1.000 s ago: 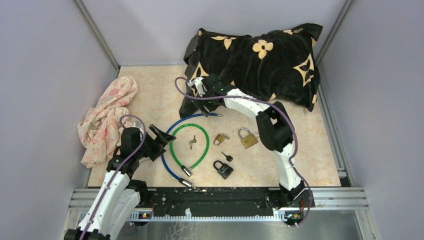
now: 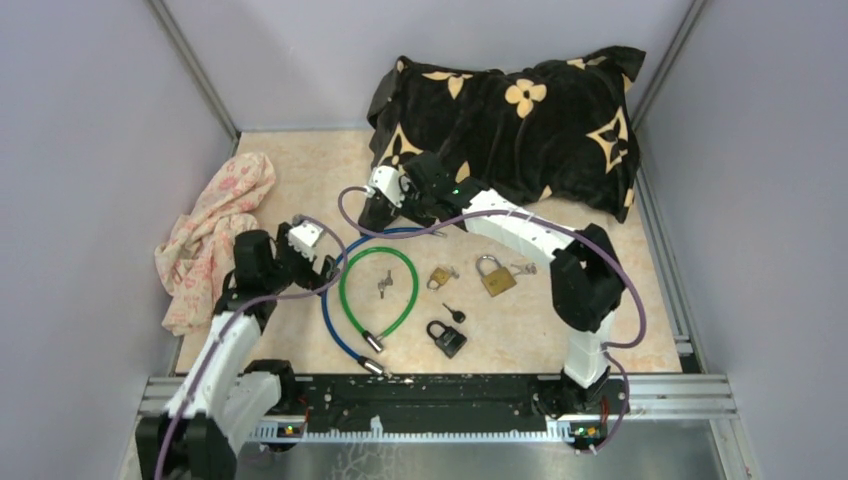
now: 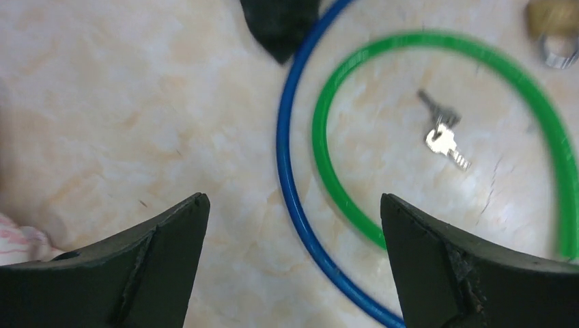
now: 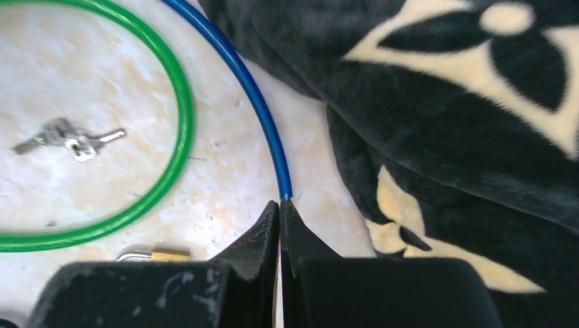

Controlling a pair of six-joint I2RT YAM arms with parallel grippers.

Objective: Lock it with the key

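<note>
Over the left side, my left gripper is open above blue [image 3: 290,188] and green [image 3: 328,157] cable locks, nothing between its fingers. My right gripper is shut over the end of the blue cable, by the dark blanket; no held thing shows. Two small keys [image 2: 385,283] lie inside the green loop. A small brass padlock [image 2: 439,277], a larger brass padlock [image 2: 500,281] with keys beside it, a black key [image 2: 457,315] and a black padlock [image 2: 448,342] lie on the tabletop.
A black patterned blanket [image 2: 520,130] fills the back right. A pink floral cloth [image 2: 205,235] lies at the left. Bare tabletop [image 2: 610,330] shows at the front right and back left.
The left arm moved up and is blurred now. The right arm's elbow has swung rightward. The objects on the table look unchanged.
</note>
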